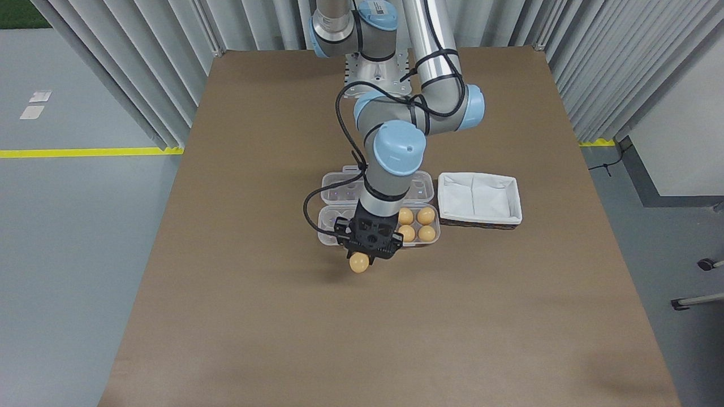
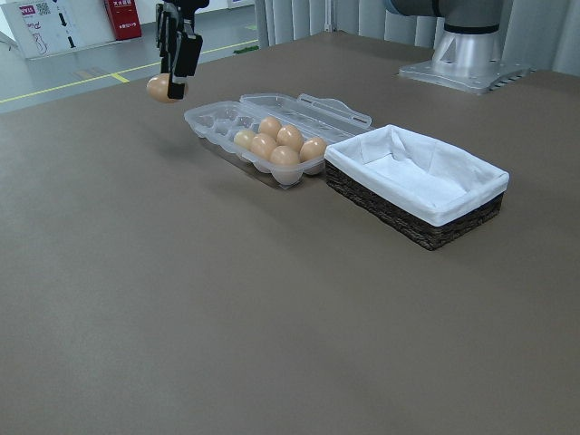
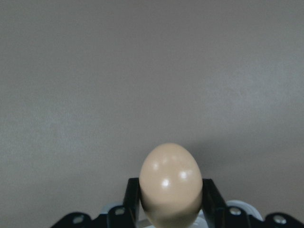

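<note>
My gripper [image 2: 172, 82] is shut on a brown egg [image 1: 359, 262], holding it in the air just in front of the clear plastic egg carton [image 2: 217, 121]. In the wrist view the egg [image 3: 171, 180] sits between the two black fingers, its top rounded toward the table. Several more eggs [image 1: 426, 233] rest in the carton's right part; its left cups show empty where visible, and the arm hides part of them. The carton's lid lies open toward the back.
A white cloth-lined wicker basket [image 1: 479, 196], empty, stands right of the carton. The table [image 1: 475, 312] is clear in front and to the sides. The robot's base plate [image 2: 464, 76] is at the back.
</note>
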